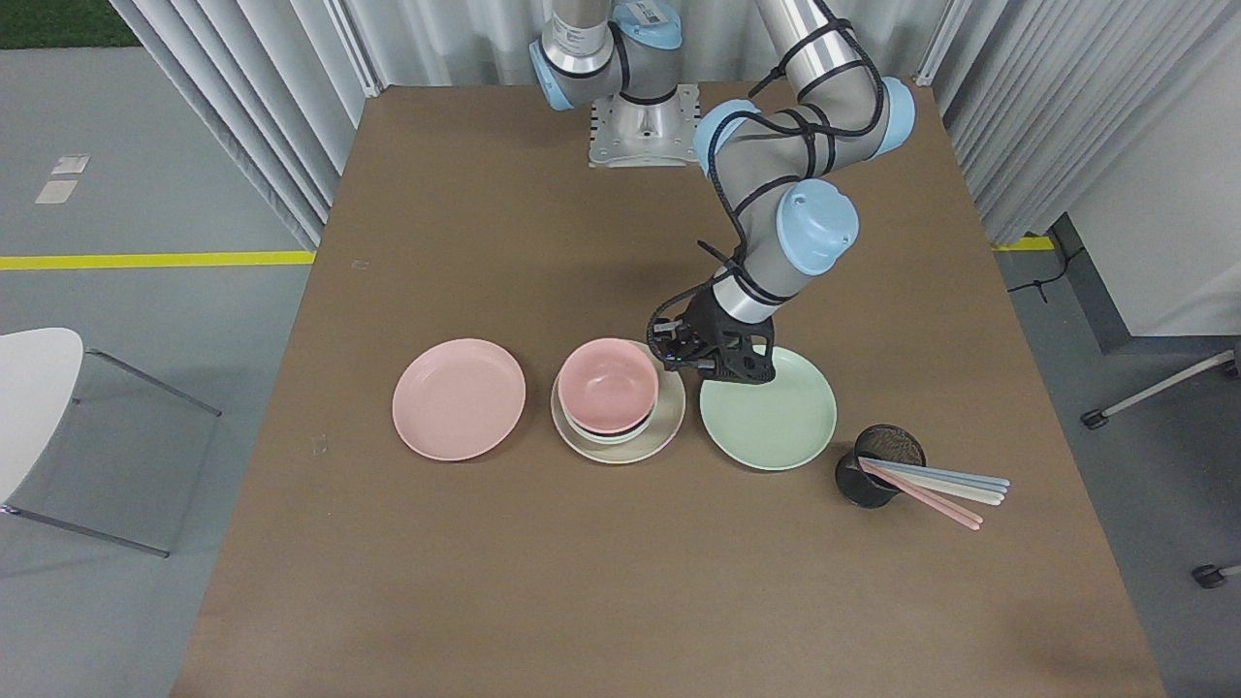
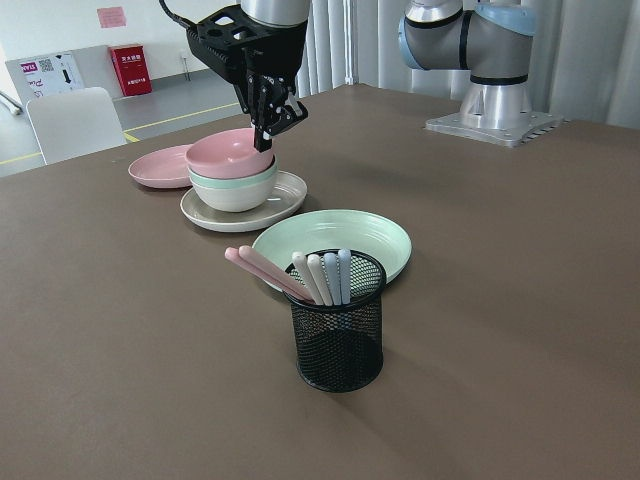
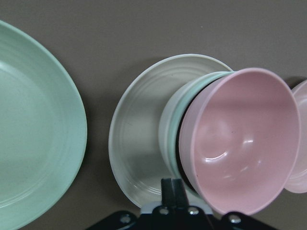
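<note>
A pink bowl (image 1: 607, 384) tops a stack with a mint bowl and a white bowl (image 2: 230, 197) on a cream plate (image 1: 613, 453). My gripper is at the pink bowl's rim, its black fingertips close together; in the left view it rises above that rim. The pink bowl looks slightly lifted or tilted, with a dark gap under it; whether the fingers pinch its rim is unclear.
A pink plate (image 1: 457, 399) lies left, a mint plate (image 1: 768, 415) right. A black mesh cup (image 2: 337, 350) with several chopsticks stands to the right and in front of the mint plate. My arm's base stands at the back. The near table is clear.
</note>
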